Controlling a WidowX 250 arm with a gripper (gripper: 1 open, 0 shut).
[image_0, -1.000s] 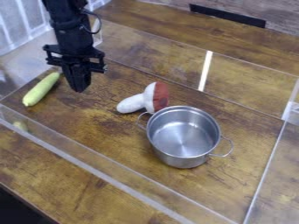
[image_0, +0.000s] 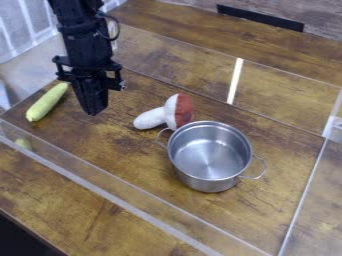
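My gripper (image_0: 88, 80) hangs over the wooden table at the upper left, its black body pointing down; whether its fingers are open or shut is hard to make out. Below and left of it lies a pale green elongated vegetable (image_0: 48, 101). To the right lies a white and red object (image_0: 166, 112), possibly a toy. A steel pot (image_0: 210, 156) with two side handles stands at the lower right.
A clear transparent edge or barrier runs along the left and bottom of the work area. The upper right and centre of the wooden table (image_0: 241, 50) are mostly bare, with a short pale strip near the middle right.
The gripper has shifted slightly over the last second. The vegetable, white and red object and pot appear unmoved.
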